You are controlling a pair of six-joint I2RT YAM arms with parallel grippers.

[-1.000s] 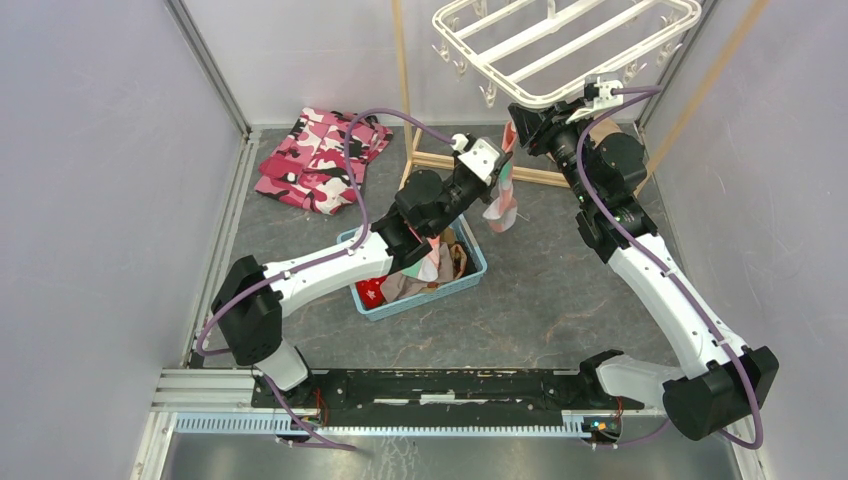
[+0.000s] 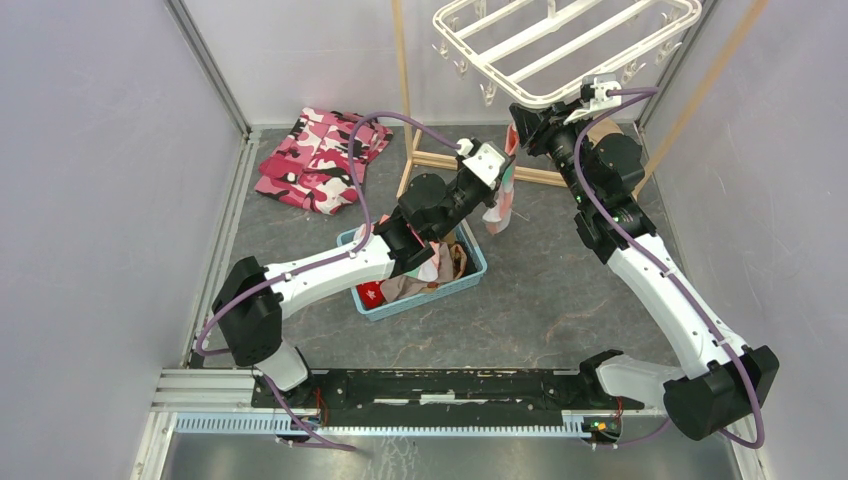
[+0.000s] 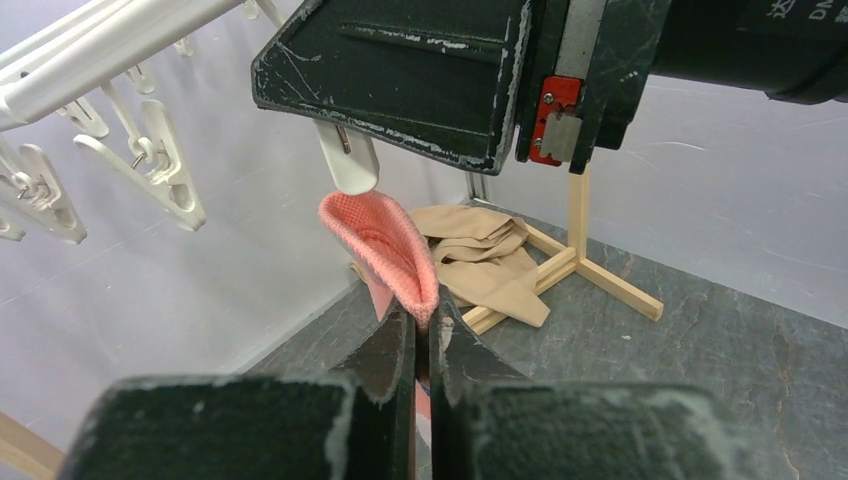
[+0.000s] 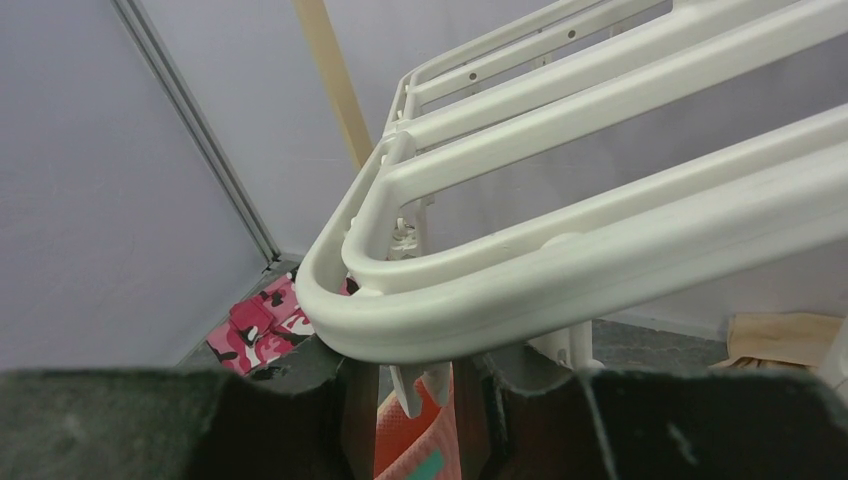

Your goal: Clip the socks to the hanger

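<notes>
The salmon-pink sock (image 3: 385, 240) hangs from my left gripper, which is shut on it just below the cuff. Overhead, my right gripper (image 2: 522, 122) reaches the front corner of the white hanger (image 4: 560, 290). In the right wrist view, that gripper is shut on a white clip (image 4: 407, 390), whose prongs are spread below the rail. The sock's cuff is right under these prongs; from the left wrist view, one prong tip meets the cuff edge. Whether fabric lies between both prongs, I cannot tell.
Other empty clips (image 3: 165, 170) hang along the rail. Below the left arm, a blue basket (image 2: 470, 285) holds more socks. Pink camouflage cloth (image 2: 320, 160) lies at the back left, tan cloth (image 3: 480, 255) at the back right. Grey floor in front is clear.
My left gripper has shifted slightly right, toward the right gripper, carrying the sock along. The right arm and the hanger look still.
</notes>
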